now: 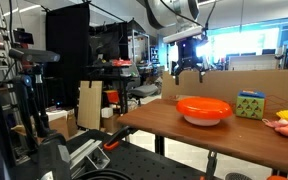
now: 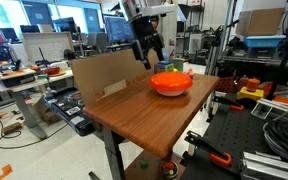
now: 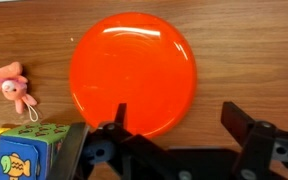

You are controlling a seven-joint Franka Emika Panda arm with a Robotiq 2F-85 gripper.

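A round, glossy orange-red disc [image 3: 134,75], like a lid or frisbee, lies on the wooden table. In exterior view 1 a white bowl-like base [image 1: 203,121] shows beneath the disc [image 1: 205,106]. My gripper [image 1: 189,76] hangs in the air above it, pointing down, clear of the disc. In the wrist view the gripper has its fingers wide apart, with nothing held between them. The left fingertip overlaps the disc's lower edge in that view, and the right one is over bare wood.
A colourful picture cube [image 1: 250,104] and a pink-orange plush toy [image 1: 285,124] sit on the table beside the disc. Bare tabletop [image 2: 134,112] stretches across the near part in exterior view 2. A tan panel [image 2: 109,72] stands along one side.
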